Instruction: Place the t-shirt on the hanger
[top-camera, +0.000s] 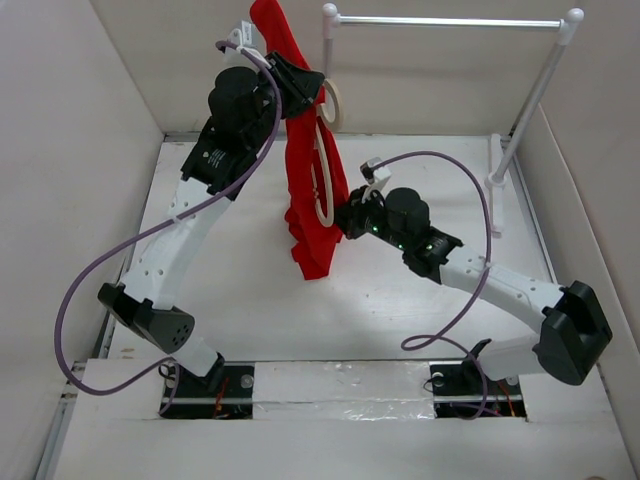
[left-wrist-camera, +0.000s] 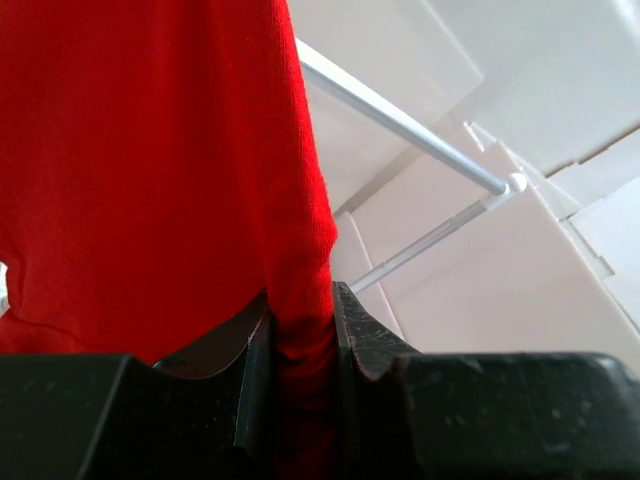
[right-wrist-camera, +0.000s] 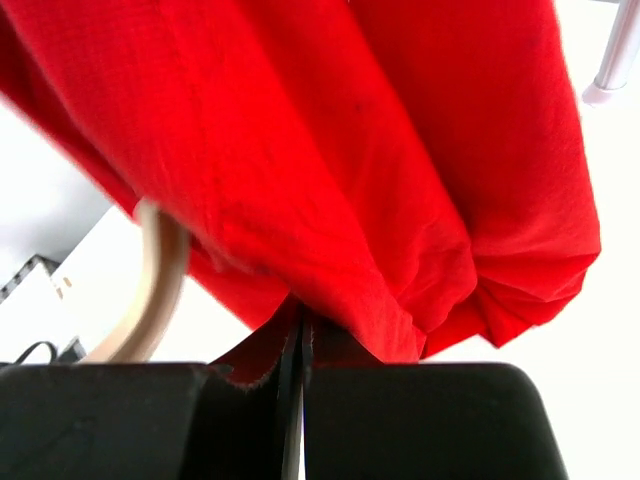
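Note:
The red t shirt (top-camera: 310, 240) hangs from my left gripper (top-camera: 305, 85), high at upper middle of the top view; in the left wrist view its fingers (left-wrist-camera: 370, 350) are shut on a fold of the red cloth. A pale hanger (top-camera: 326, 205) lies along the shirt, partly among the fabric; its curved part (right-wrist-camera: 150, 290) shows left in the right wrist view. My right gripper (top-camera: 350, 215) is at the shirt's lower right side, shut, right against the cloth; whether any cloth is between its fingertips is unclear.
A white rack (top-camera: 445, 22) stands behind, with its side post (top-camera: 540, 80) at right. White walls enclose the table (top-camera: 420, 300). Floor space is clear in front of the shirt.

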